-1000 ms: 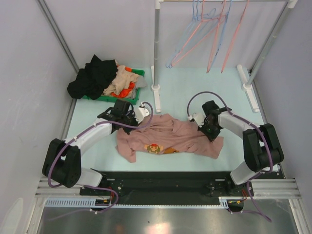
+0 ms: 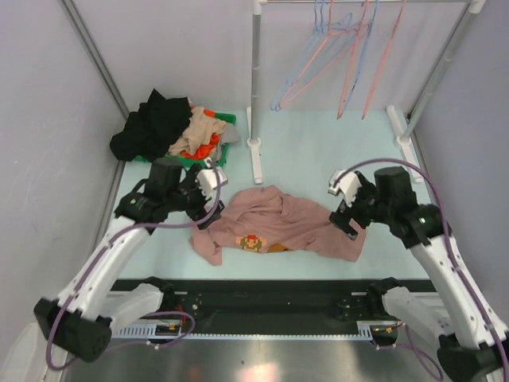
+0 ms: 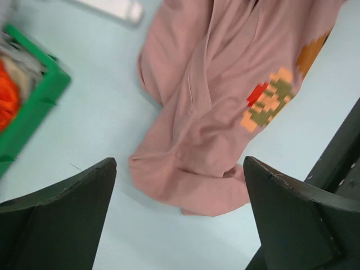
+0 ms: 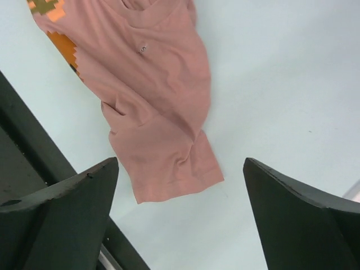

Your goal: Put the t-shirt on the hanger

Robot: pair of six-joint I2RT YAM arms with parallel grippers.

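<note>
A pink t-shirt [image 2: 278,223] with a pixel-figure print lies crumpled across the white table; its hem shows in the right wrist view as a flat corner [image 4: 163,163]. My left gripper [image 2: 207,215] hangs above the shirt's left end, open, with the cloth [image 3: 191,140] visible between and beyond its fingers. My right gripper [image 2: 344,221] hovers over the shirt's right end, also open and empty. Blue and pink hangers [image 2: 350,64] hang from the rail at the top of the top view.
A green basket [image 3: 39,107] heaped with clothes stands at the back left. The rail's white feet [image 2: 256,163] rest on the table. Bare table lies behind the shirt; a dark edge [image 2: 270,294] runs along the front.
Both arms have lifted toward the camera and spread outward, the right one more, moving rightward. The shirt looks essentially unchanged.
</note>
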